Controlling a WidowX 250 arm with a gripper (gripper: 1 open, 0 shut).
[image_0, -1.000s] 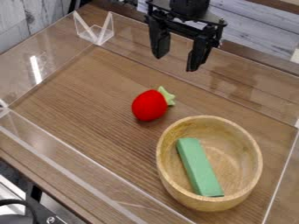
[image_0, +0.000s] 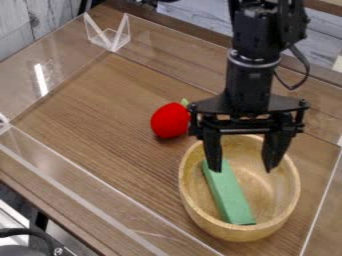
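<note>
My black gripper (image_0: 238, 140) hangs over the upper part of a yellow bowl (image_0: 274, 200), its two fingers spread open. Inside the bowl lies a long green block (image_0: 227, 197), tilted, below the gripper. A red round object (image_0: 168, 122) with a green bit at its top sits to the left of the gripper on the wooden table; the gripper partly hides that green bit.
The wooden table (image_0: 80, 140) is otherwise clear on the left. A clear plastic V-shaped object (image_0: 104, 32) stands at the top left. Cables run near the lower left corner.
The arm has come down and forward from the back of the table to over the bowl. The red object and green block look unmoved.
</note>
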